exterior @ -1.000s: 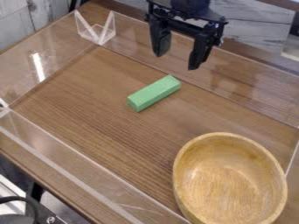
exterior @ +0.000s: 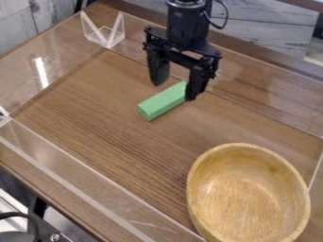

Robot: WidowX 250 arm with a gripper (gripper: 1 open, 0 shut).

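Observation:
My gripper (exterior: 177,74) is at the upper middle of the camera view, a black arm with its two fingers open, reaching down just over a green oblong block (exterior: 163,102) on the wooden surface. The fingers are beside and above the block's upper end; whether they touch it is hard to tell.
A large tan oval bowl (exterior: 247,197) fills the lower right. A clear plastic rack (exterior: 104,30) stands at the upper left, with another clear item at the left edge. The middle and lower left of the wooden surface (exterior: 101,151) are clear.
My gripper has come toward the viewer and down, from behind the green block to over its upper end. The block and bowl have not visibly moved.

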